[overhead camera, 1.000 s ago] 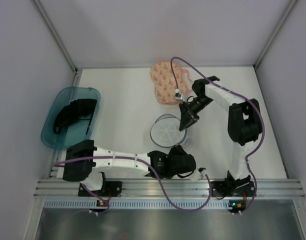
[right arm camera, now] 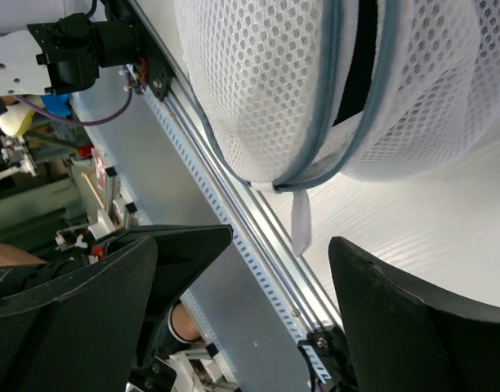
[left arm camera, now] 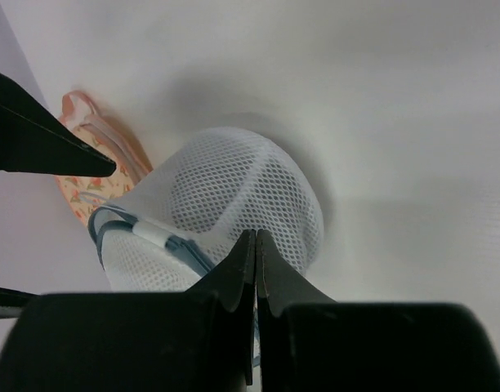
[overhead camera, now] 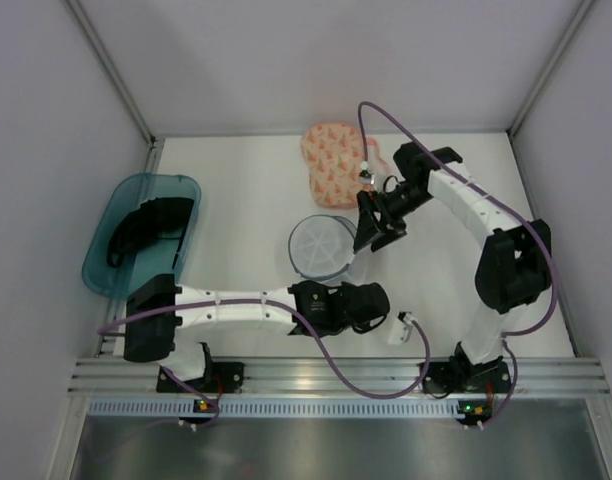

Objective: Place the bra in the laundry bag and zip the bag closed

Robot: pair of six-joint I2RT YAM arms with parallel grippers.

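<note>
The white mesh laundry bag (overhead camera: 318,243) with blue-grey zip edging sits at the table's middle. In the left wrist view its mesh (left arm camera: 201,180) lies under my left gripper, which is shut, nothing visible between its fingers. In the right wrist view my right gripper stands open beside the bag (right arm camera: 258,90); a small white tab (right arm camera: 301,220) at the zip's end hangs between its fingertips, not visibly gripped. A dark strip shows inside the bag's opening; I cannot tell what it is.
A teal bin (overhead camera: 136,275) with black items (overhead camera: 136,225) stands at the left. A pink patterned cloth (overhead camera: 331,165) lies at the back. The table's right side is mostly clear apart from my right arm.
The right arm has shifted toward the right compared with about a second ago. The left arm has risen slightly in view, and the bag has moved and changed shape a little.
</note>
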